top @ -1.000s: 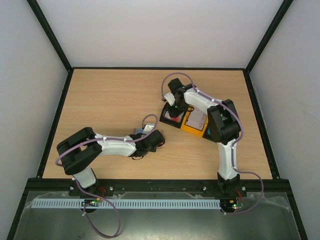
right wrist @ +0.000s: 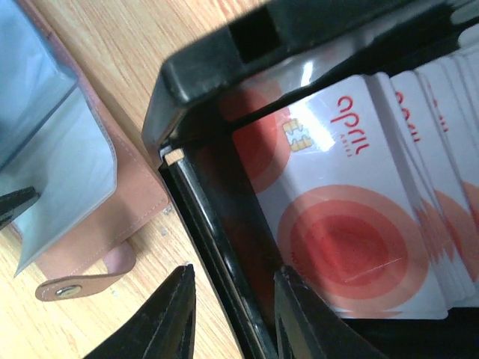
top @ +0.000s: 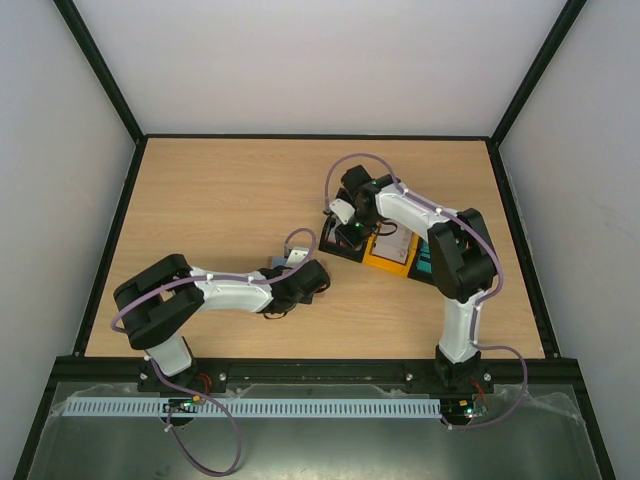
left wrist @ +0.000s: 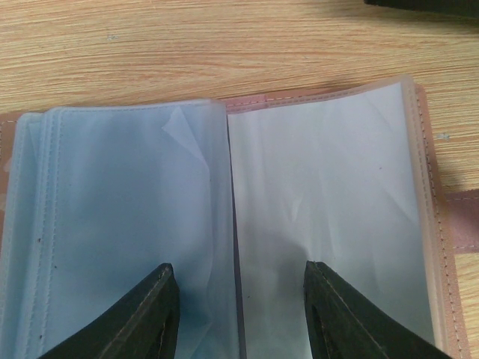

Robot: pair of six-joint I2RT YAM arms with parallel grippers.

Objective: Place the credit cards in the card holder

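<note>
The card holder lies spread on the table, with a blue sleeve (left wrist: 135, 202) and a clear whitish sleeve (left wrist: 329, 172) side by side. Over its near part is my left gripper, fingers parted, nothing held between them. White credit cards (right wrist: 352, 164) with red circles lean in a row inside a black tray (right wrist: 217, 232). My right gripper hangs at the tray's near-left wall, fingers parted and empty; one finger shows in front of the cards' side. In the top view both grippers' tips are hidden by the arms.
Beside the black tray stand a yellow tray (top: 389, 265) with a pale item and a black tray with teal contents (top: 423, 262). The holder's strap with a snap (right wrist: 69, 290) sticks out toward the tray. The table's left and back are clear.
The right arm has shifted, bringing its gripper slightly toward the front over the card tray and covering the red-and-white card seen there before. The left arm looks unmoved.
</note>
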